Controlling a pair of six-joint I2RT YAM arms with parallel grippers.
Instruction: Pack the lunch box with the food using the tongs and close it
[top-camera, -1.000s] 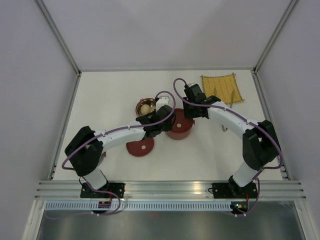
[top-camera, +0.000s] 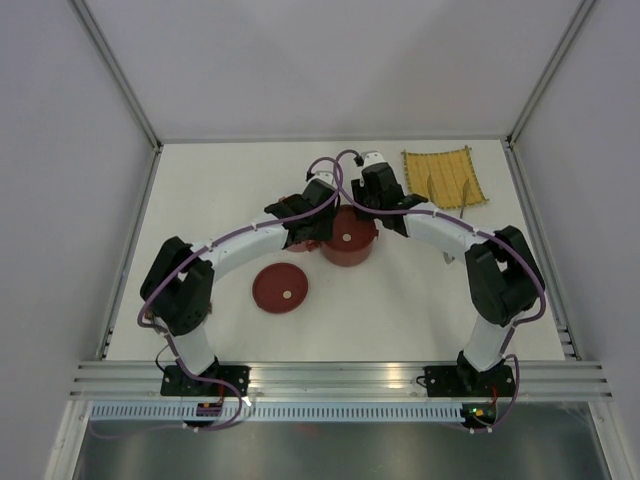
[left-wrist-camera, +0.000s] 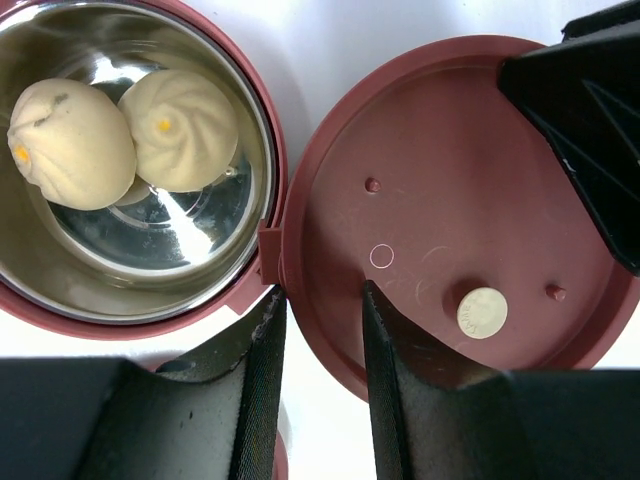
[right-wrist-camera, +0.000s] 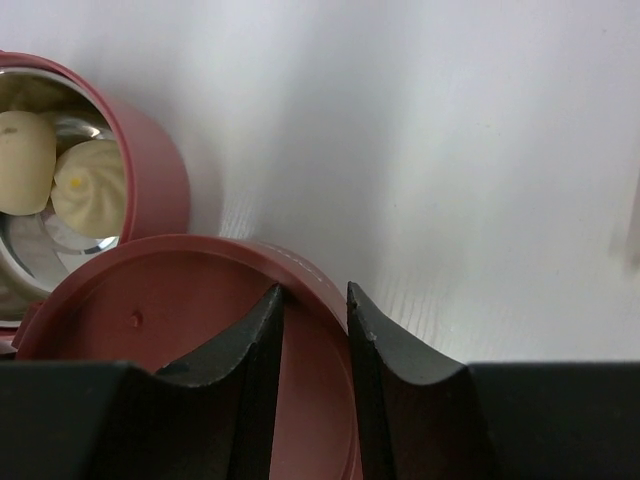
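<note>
A round dark red lunch-box tier (top-camera: 346, 252) with a flat top and pale spot is mid-table. My left gripper (top-camera: 328, 222) is at its left side; in the left wrist view the tier's rim (left-wrist-camera: 300, 300) runs between the parted fingers. My right gripper (top-camera: 362, 205) is at the back right, parted around the rim (right-wrist-camera: 300, 270) in the right wrist view. A pink steel-lined bowl (left-wrist-camera: 255, 85) holding two buns (left-wrist-camera: 180, 130) sits beside the tier. From above, my left arm mostly hides the bowl. Whether the tier is clear of the table, I cannot tell.
A dark red lid (top-camera: 270, 293) lies front left of the tier. At the back right is a yellow mat (top-camera: 445, 165) with slim utensils (top-camera: 464, 196) across it. The table's right front is clear.
The tier has shifted left and toward the back, with both grippers moving along beside it. My left arm now covers most of the bun bowl. The lid has stayed put.
</note>
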